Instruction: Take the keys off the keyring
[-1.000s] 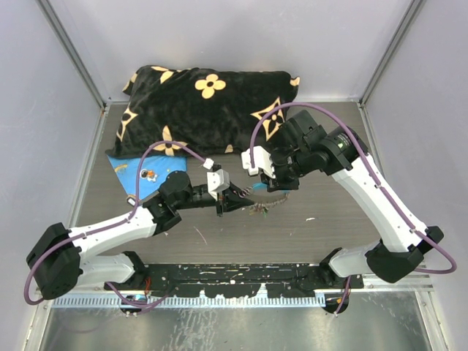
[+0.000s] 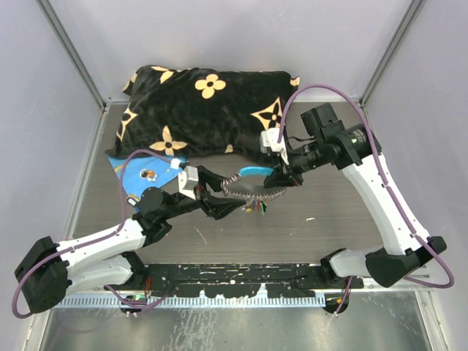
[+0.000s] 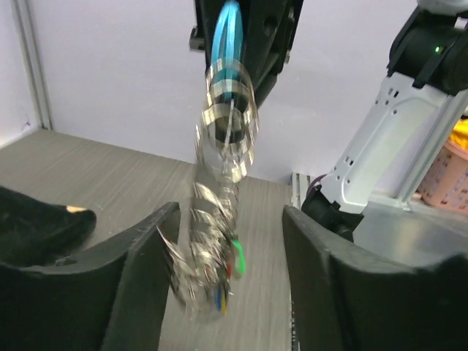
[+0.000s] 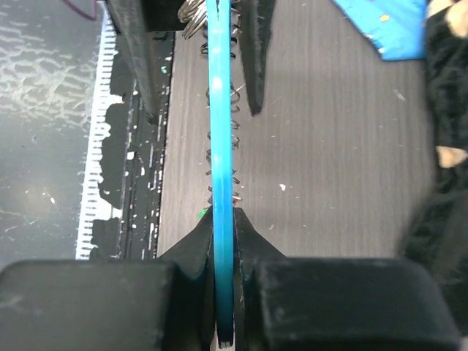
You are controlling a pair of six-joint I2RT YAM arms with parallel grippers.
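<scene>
A light-blue strap [image 2: 254,170] with a silver coiled keyring [image 2: 232,191] stretches between the grippers. My right gripper [image 2: 285,175] is shut on the blue strap, which runs straight up through the right wrist view [image 4: 219,146]. My left gripper [image 2: 227,191] has its fingers apart at the coil; in the left wrist view [image 3: 230,241] the blurred coil passes between them, and I cannot tell if they touch it. Small coloured keys [image 2: 257,207] hang below the coil.
A black flowered cushion [image 2: 197,110] fills the back of the worktop. A blue cloth [image 2: 139,179] lies at left. Bare worktop [image 2: 322,227] is clear around and below both arms.
The right gripper has risen and moved rightward with the blue strap, which now shows longer. The left gripper has shifted slightly and its fingers stand around the coil.
</scene>
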